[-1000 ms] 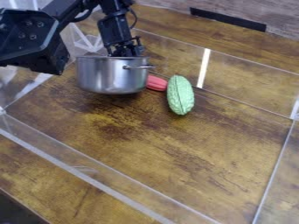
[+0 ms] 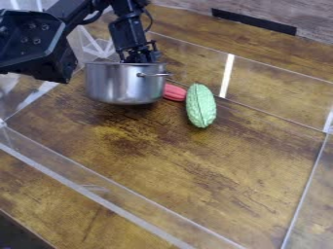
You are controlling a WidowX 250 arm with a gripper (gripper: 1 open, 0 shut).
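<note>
A steel pot [image 2: 124,88] with side handles is held up off the wooden table by my gripper at the upper left. The black robot arm reaches down from the top to just behind the pot, where my gripper [image 2: 138,55] is low at its rear rim. The fingertips are mostly hidden, so what is between them cannot be seen. A red object [image 2: 174,92] lies right of the pot, and a pale green vegetable-like object [image 2: 201,106] lies beside it.
The wooden table [image 2: 208,185] is clear in the front and right. Clear strips or edges run along its left, front and right. A dark wall edge is at the top right.
</note>
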